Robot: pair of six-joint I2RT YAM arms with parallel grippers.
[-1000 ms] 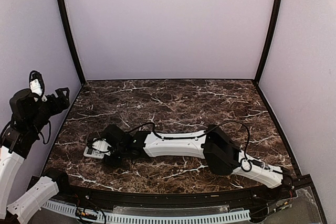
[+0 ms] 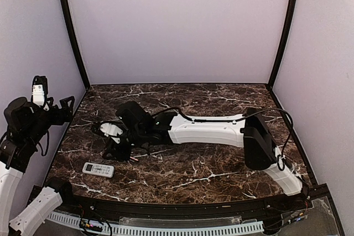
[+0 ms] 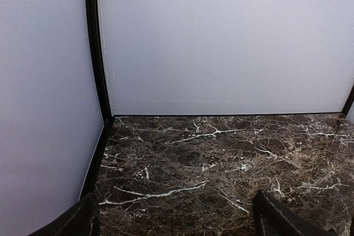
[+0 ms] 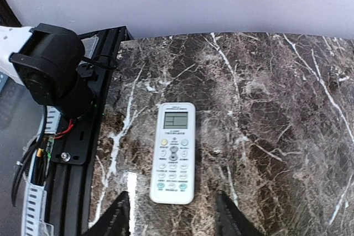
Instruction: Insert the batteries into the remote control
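Observation:
The white remote control [image 2: 98, 169] lies face up, screen end to the left in the top view, on the front left of the marble table; the right wrist view shows it [image 4: 172, 153] with its buttons. My right gripper is above and short of the remote, its two fingers apart with nothing between them, at the bottom of that view. My left gripper [image 2: 66, 106] is raised at the left side; in the left wrist view its fingers [image 3: 276, 219] stand wide apart, empty. A small thin object, unclear, shows beside the right gripper in the top view; no batteries are clearly visible.
The table [image 2: 204, 103] is clear at the back and right. White walls enclose the back and sides. A dark rail [image 2: 177, 208] with cables runs along the front edge, and the left arm's base stands near the remote.
My right arm has risen and moved slightly toward the back, uncovering the remote in the top view. The left arm has shifted only slightly.

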